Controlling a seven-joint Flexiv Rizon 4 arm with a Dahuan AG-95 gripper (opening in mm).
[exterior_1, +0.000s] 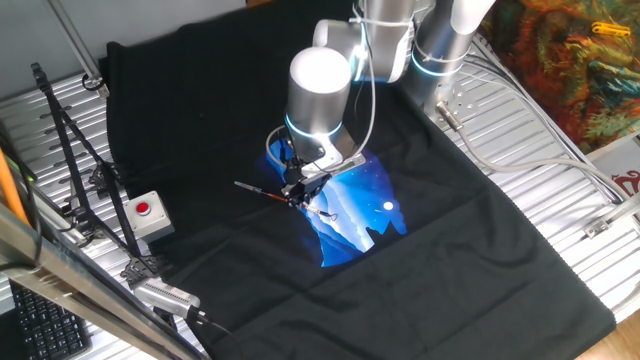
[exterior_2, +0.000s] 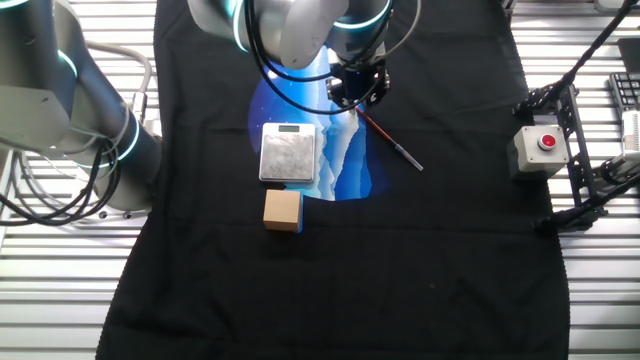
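A thin red-and-grey stick (exterior_1: 262, 192), perhaps a brush or pen, lies across the edge of a blue picture sheet (exterior_1: 370, 195). My gripper (exterior_1: 303, 192) is low over the stick's middle in exterior view 1, its fingers dark and small. In exterior view 2 the stick (exterior_2: 390, 138) slants out from below the gripper (exterior_2: 360, 98), and its far end is hidden there. Whether the fingers touch or enclose the stick, I cannot tell, nor how the fingers stand.
A silver scale (exterior_2: 288, 158) stands on the sheet, with a cardboard box (exterior_2: 282, 210) close by at its edge. Off to one side is a red-button box (exterior_2: 540, 150) beside a black frame. Much of the black cloth (exterior_2: 400, 290) is bare.
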